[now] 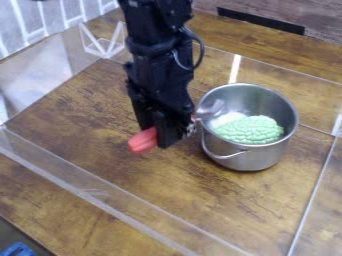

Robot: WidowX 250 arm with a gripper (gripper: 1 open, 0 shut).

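My black gripper (160, 132) hangs at the centre of the camera view, shut on a red-handled utensil (143, 141) with a silver head that reaches right toward the pot's left rim. The steel pot (251, 155) stands on the wooden table to the right of the gripper and holds a green bumpy object (251, 129) with a small white patch beside it. The fingertips are dark and partly hidden around the handle.
The wooden table (94, 180) is clear to the left and front. Transparent panels edge the area. A blue object (16, 251) shows at the lower left corner.
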